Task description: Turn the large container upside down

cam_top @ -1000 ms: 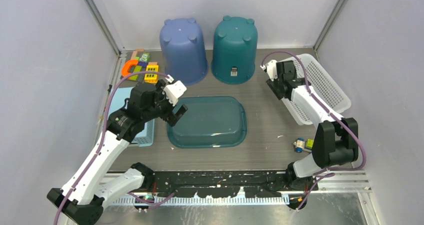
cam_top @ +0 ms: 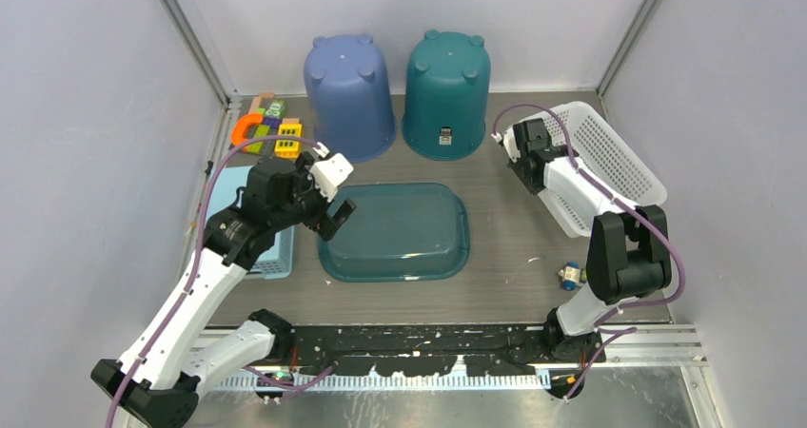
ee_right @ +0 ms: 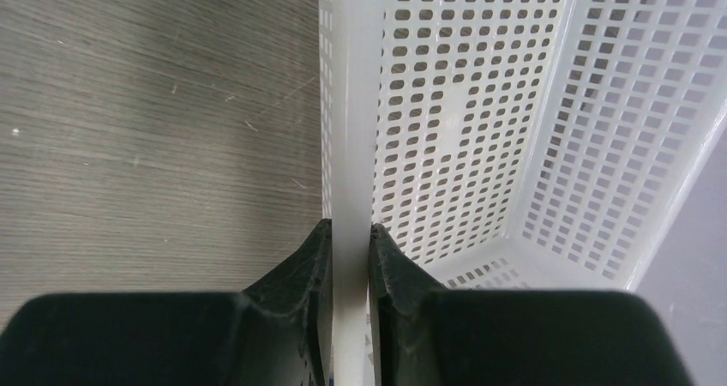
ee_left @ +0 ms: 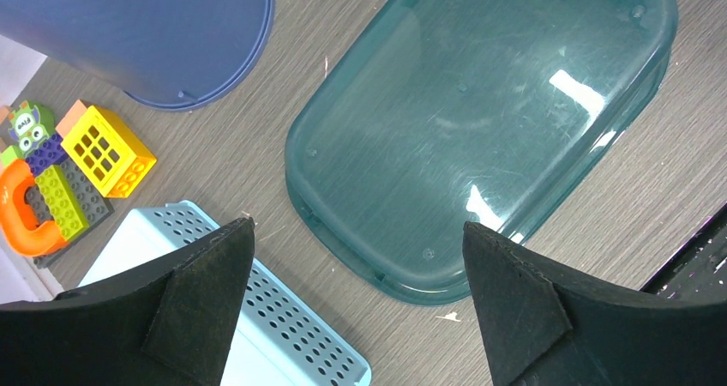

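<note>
A large white perforated container (cam_top: pixel 614 162) stands upright on the right of the table, its open top facing up. My right gripper is shut on that container's near side rim, at its left long edge; the inside (ee_right: pixel 454 129) shows beside it. My left gripper (cam_top: pixel 338 217) hangs open over the left part of a dark teal lid or tray (cam_top: pixel 393 243), holding nothing; its two fingers frame that tray in the left wrist view.
Blue (cam_top: pixel 347 95) and teal (cam_top: pixel 445 95) upturned bins stand at the back. Toy bricks (cam_top: pixel 288 143) sit back left, a light blue basket (cam_top: pixel 281 257) at left, a small toy (cam_top: pixel 571 274) at front right. Bare table lies between tray and white container.
Since a second ago my right gripper has moved slightly toward the front, onto the container's rim, with slight movement of the arm. The left arm has not moved.
</note>
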